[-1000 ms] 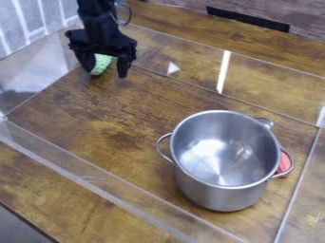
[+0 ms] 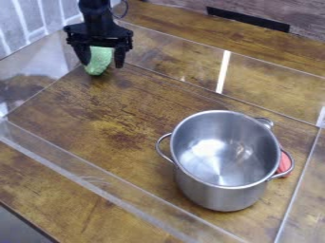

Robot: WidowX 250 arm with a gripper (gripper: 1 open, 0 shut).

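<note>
The black gripper (image 2: 99,52) is at the upper left, open, its fingers over and around a pale green oblong object (image 2: 97,66) that lies on the wooden table. Whether the fingers touch it is not clear. A large steel pot (image 2: 223,166) with two side handles stands at the lower right, empty inside.
A red round object (image 2: 284,164) lies partly hidden behind the pot's right side. Clear low walls (image 2: 296,190) edge the wooden table (image 2: 127,123), whose middle is free. A white strip (image 2: 223,71) is at the upper right.
The gripper has moved slightly up and left, uncovering more of the green object. The pot has not moved.
</note>
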